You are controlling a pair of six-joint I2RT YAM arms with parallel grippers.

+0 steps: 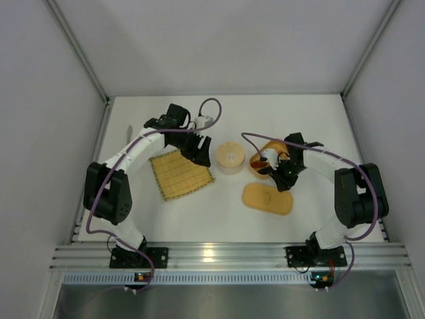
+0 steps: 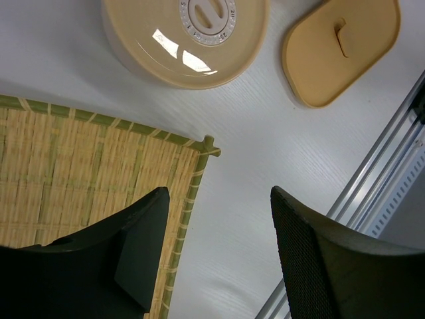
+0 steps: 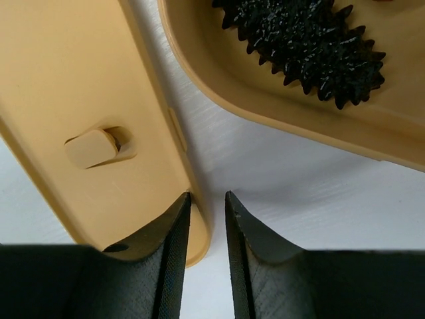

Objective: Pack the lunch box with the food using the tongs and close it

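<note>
An open tan lunch box [image 1: 286,144] stands right of centre, partly covered by my right arm. Reddish food [image 1: 257,164] shows inside it, and the right wrist view shows dark spiky food [image 3: 312,50]. In front of the box lies its flat tan lid [image 1: 254,197] with a small raised tab [image 3: 91,147]. My right gripper is open by a narrow gap at the lid's far edge; one fingertip overlaps that edge, whether touching I cannot tell. My left gripper hangs wide open near the corner of a bamboo mat [image 2: 80,179], holding nothing.
A round lidded container [image 1: 230,155] stands between the mat and the lunch box. At the far left lies a thin grey utensil [image 1: 129,135]. The table's front middle and back are clear, and a metal rail [image 1: 229,248] runs along the front.
</note>
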